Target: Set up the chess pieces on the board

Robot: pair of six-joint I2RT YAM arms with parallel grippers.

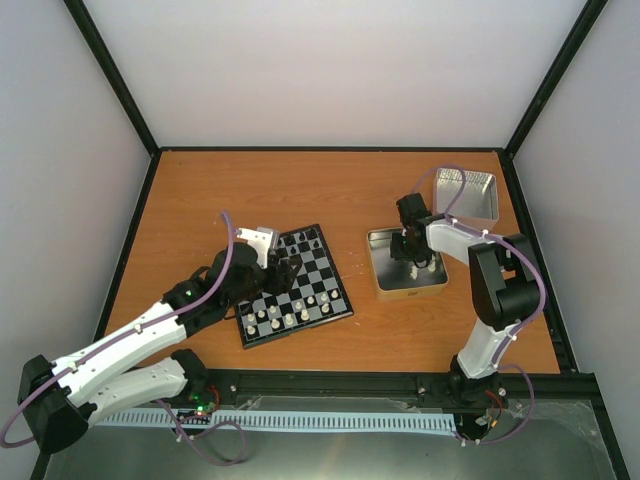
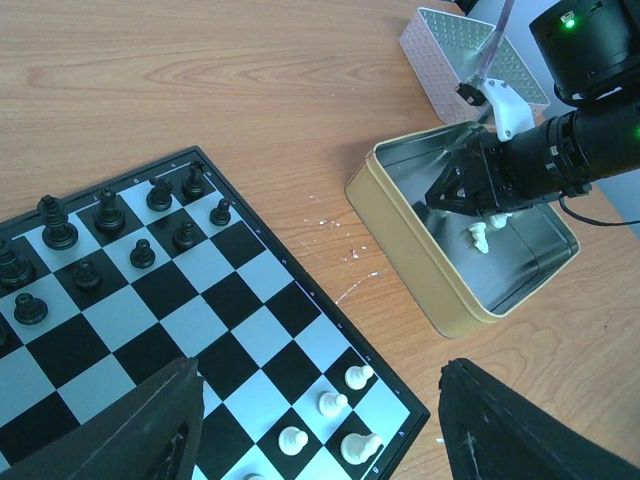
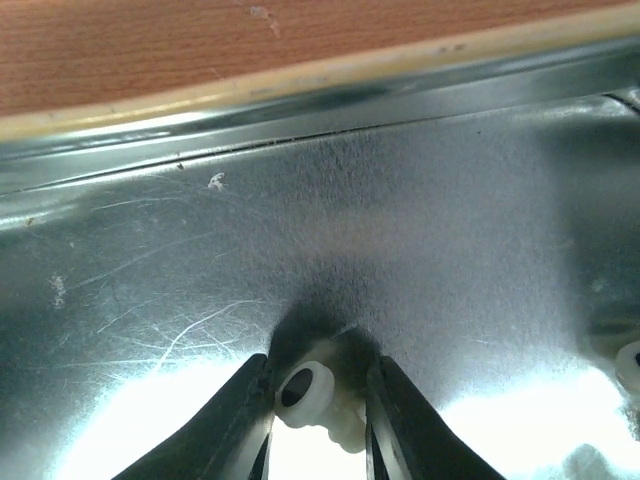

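Observation:
The chessboard holds black pieces along its back and white pieces along its near side. My open left gripper hangs over it with nothing between its fingers. My right gripper is down inside the metal bin, its fingers part open on either side of a white piece lying tilted; whether they touch it I cannot tell. Another white piece lies at the right edge of the right wrist view. More white pieces lie in the bin.
A second, lighter container stands behind the bin at the back right. The wooden table is clear at the back and between board and bin. Dark frame edges and walls surround it.

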